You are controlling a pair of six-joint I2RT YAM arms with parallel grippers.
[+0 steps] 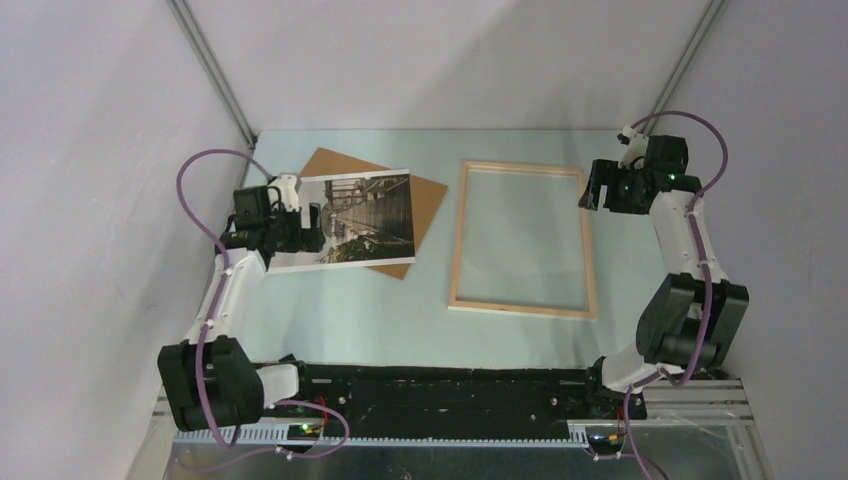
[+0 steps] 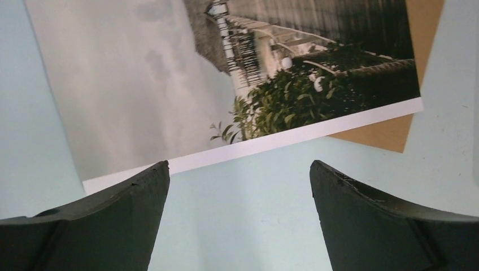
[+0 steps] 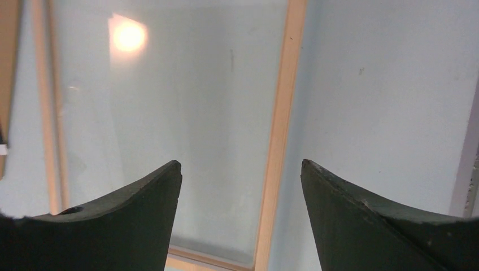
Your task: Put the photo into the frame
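Note:
A colour photo print (image 1: 365,215) with white borders lies on a brown board (image 1: 425,210), left of centre. The wooden frame (image 1: 589,250) with a clear pane lies flat to the right of them. My left gripper (image 1: 310,228) is open above the photo's left part; its fingers show over the photo's lower edge in the left wrist view. My right gripper (image 1: 598,188) is open above the frame's upper right side, with nothing between its fingers; the frame's side rail (image 3: 278,135) runs below it in the right wrist view.
The pale tabletop (image 1: 400,330) is clear along the front and between board and frame. White walls stand at the back and both sides.

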